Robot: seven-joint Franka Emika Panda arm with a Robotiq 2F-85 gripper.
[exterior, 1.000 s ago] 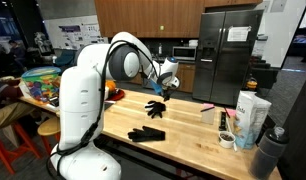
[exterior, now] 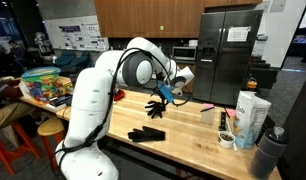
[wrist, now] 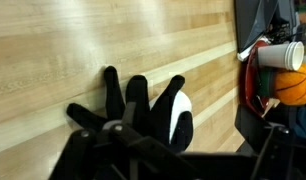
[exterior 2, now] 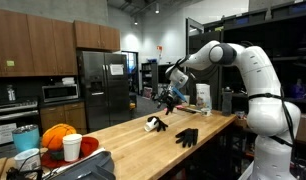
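A black glove [exterior: 155, 107] lies on the wooden table with its fingers spread. In the wrist view this black glove [wrist: 139, 105] is below the camera, and a white rounded thing [wrist: 181, 105] shows partly under or beside it. Nearer the robot's base lies a second black glove [exterior: 148, 135]. My gripper [exterior: 171, 98] hangs over the far part of the table, close to the first glove, its fingers open and nothing seen held. Its dark fingers blend with the black glove in the wrist view, so contact cannot be told.
At one table end are a red bowl [exterior 2: 85, 150], an orange ball [exterior 2: 61, 138], a white cup [exterior 2: 73, 148] and a dark tray [exterior 2: 78, 168]. A white bag [exterior: 251, 120] and a dark canister [exterior: 268, 153] stand opposite. A person [exterior 2: 176, 76] is behind the table.
My gripper has come down and a little to the right in exterior view 1. Both gloves lie where they were. The person in the background has shifted slightly right.
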